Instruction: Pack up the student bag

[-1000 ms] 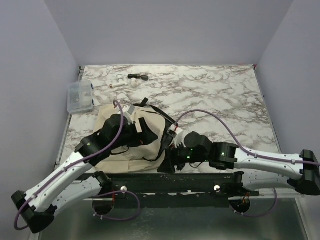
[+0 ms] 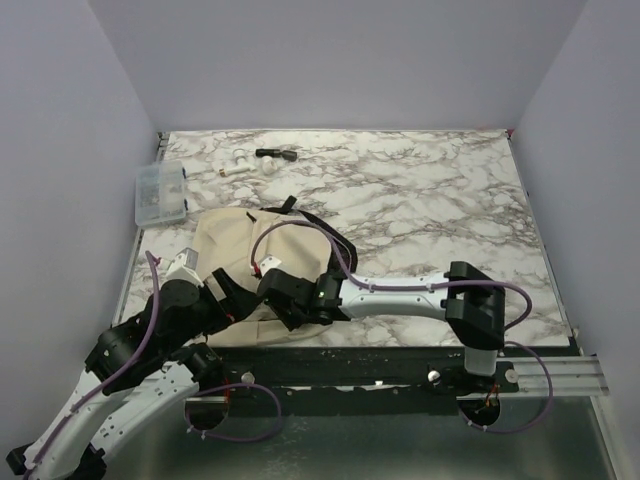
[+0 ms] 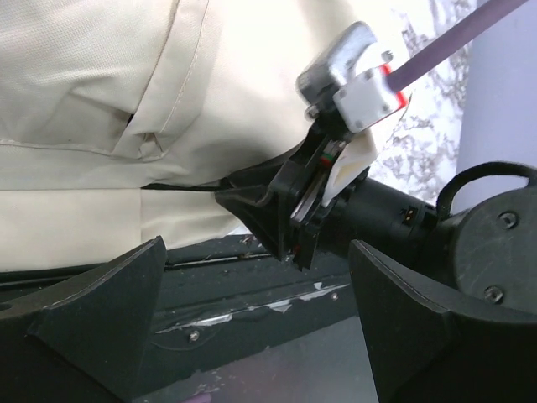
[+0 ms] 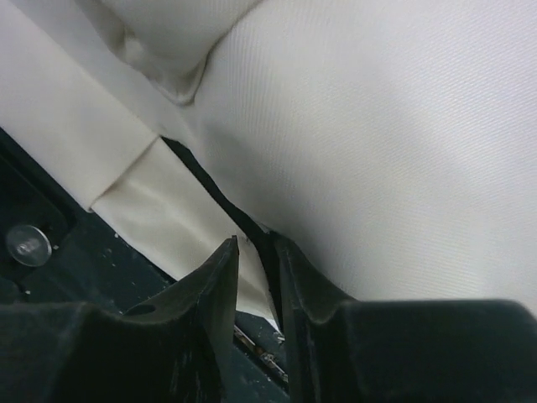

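Note:
The cream fabric bag [image 2: 225,235] lies on the marble table at the left, its lower part behind my arms in the top view. A flap strip [image 3: 71,222] runs along its near edge, with a dark gap between strip and body. Over the bag's near left part, my left gripper stands open with nothing between its fingers. Low at the near edge, my right gripper has its fingertips a small way apart, at the dark gap beside the strip. Whether fabric lies between them is hard to tell.
A clear plastic case [image 2: 161,195] stands at the far left. Behind the bag lie a dark marker-like object [image 2: 276,154] and a small white stick [image 2: 237,170]. Free marble [image 2: 440,200] stretches to the right. The dark table edge [image 2: 400,370] runs just in front.
Both arms have moved left. The right gripper has travelled along the bag's near edge towards its middle; the left has drawn back towards the near left corner.

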